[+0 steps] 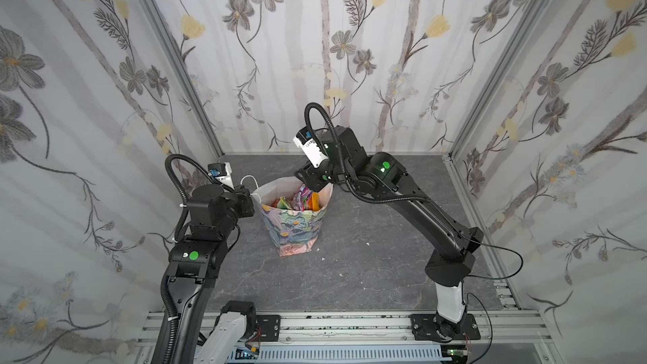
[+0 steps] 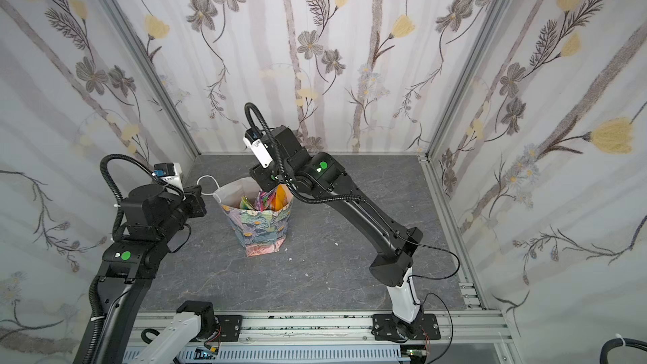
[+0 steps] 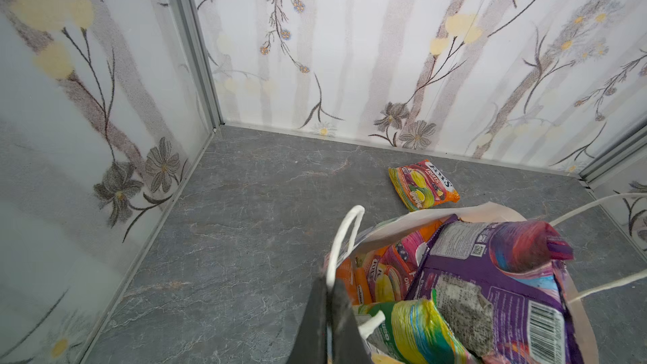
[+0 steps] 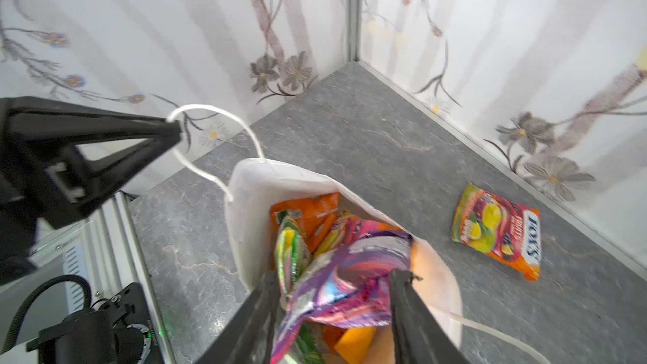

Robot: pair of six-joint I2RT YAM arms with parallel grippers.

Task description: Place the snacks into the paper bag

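Observation:
The floral paper bag (image 1: 294, 230) stands upright with snacks inside. My left gripper is shut on its white handle (image 3: 334, 254) beside the rim. On top of the contents leans a purple snack pack (image 3: 465, 290), with a green-yellow pack (image 3: 414, 330) and orange packs (image 4: 306, 212) around it. Over the bag's opening, my right gripper stands open. Its fingers (image 4: 256, 320) are spread either side of the purple pack in the right wrist view. Outside the bag, one orange-and-pink fruit snack pack (image 4: 498, 229) lies flat on the table.
The second handle (image 4: 495, 333) sticks out on the bag's other side. Grey tabletop (image 1: 384, 256) is clear to the right and front of the bag. The back wall rises close behind the loose pack.

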